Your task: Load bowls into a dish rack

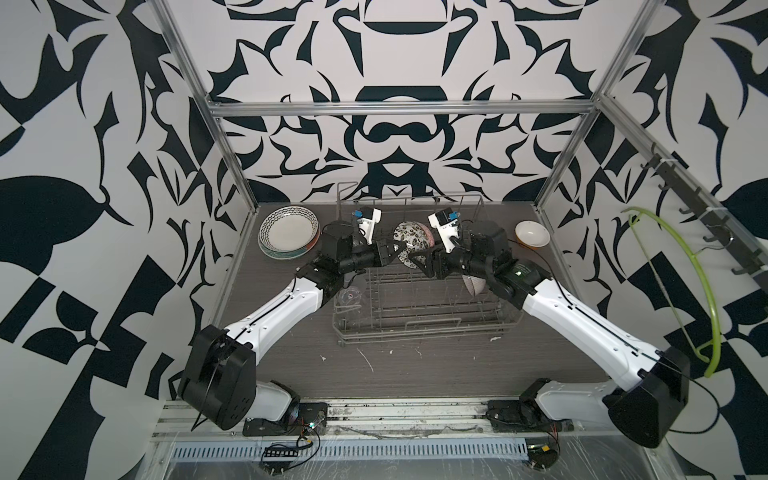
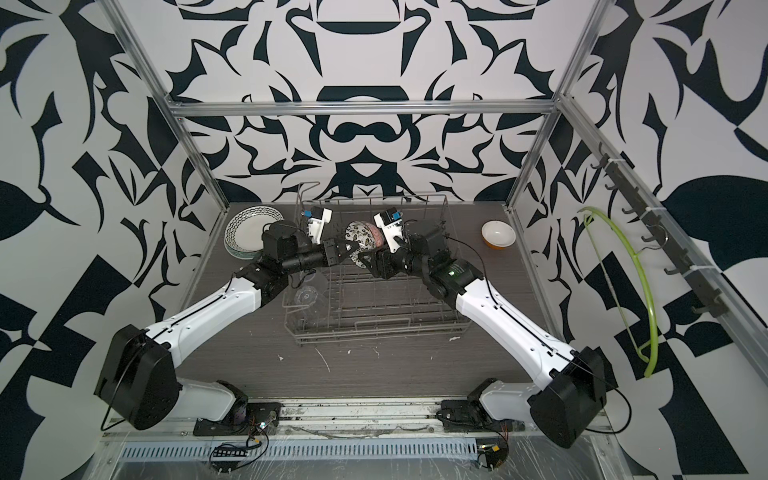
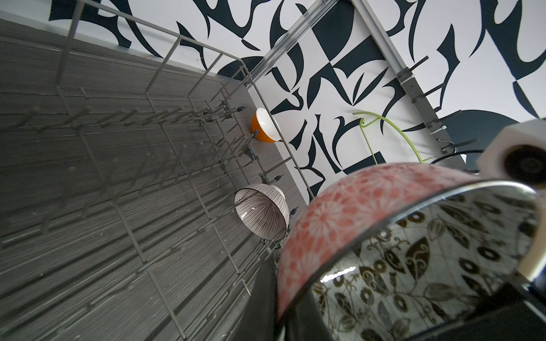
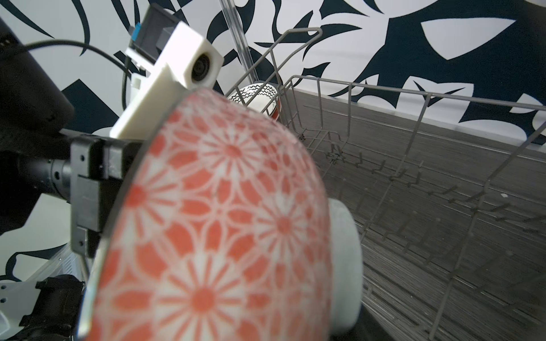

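A bowl with a red flower pattern outside and dark leaves inside (image 1: 410, 233) hangs on its side above the rear of the wire dish rack (image 1: 416, 328). My left gripper (image 1: 394, 253) is shut on its rim; the left wrist view shows the bowl (image 3: 352, 204) filling the lower right. Close to the other side of the bowl is my right gripper (image 1: 427, 262), its fingers apart. In the right wrist view the bowl (image 4: 227, 216) covers most of those fingers, so contact cannot be told. A striped bowl (image 3: 264, 211) sits tilted in the rack's right side.
An orange bowl, white inside (image 1: 533, 233), stands right of the rack. Stacked dishes (image 1: 289, 229) lie to the left. A clear glass (image 2: 306, 296) is in the rack's left part. The rack's middle and front look empty. Both grippers are close together.
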